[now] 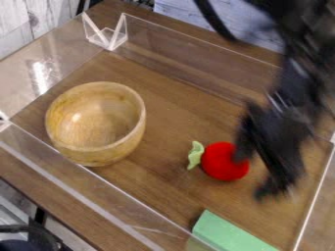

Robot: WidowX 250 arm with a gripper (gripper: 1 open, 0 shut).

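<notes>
A red round object with a pale green top [224, 165] lies on the wooden floor of the bin, right of centre. My gripper [261, 145] is a large dark, motion-blurred shape descending from the upper right, right over and beside the red object, partly in front of it. Its fingers look spread apart, though the blur hides their exact shape and position.
A wooden bowl [73, 123] stands to the left. A green block [233, 234] lies at the front right. Clear plastic walls border the wooden area [157, 83], whose upper left and middle are free.
</notes>
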